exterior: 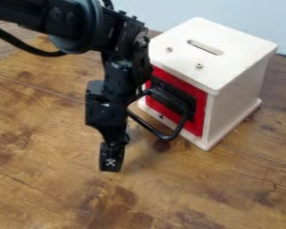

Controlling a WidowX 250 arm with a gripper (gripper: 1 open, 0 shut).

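Note:
The black robot arm comes down from the upper left, and its gripper [112, 154] hangs low over the wooden floor, left of a white wooden box [235, 80]. The fingers point downward, with nothing visible held between them; they are seen nearly edge-on. The box has a slot and screws on top and a red front panel [196, 123] facing the arm, with a dark part in it that is partly hidden by the arm and has a black U-shaped handle.
The wooden surface [50, 170] is clear to the left and in front. A pale wall stands behind the box at the upper right. Black cables run along the arm.

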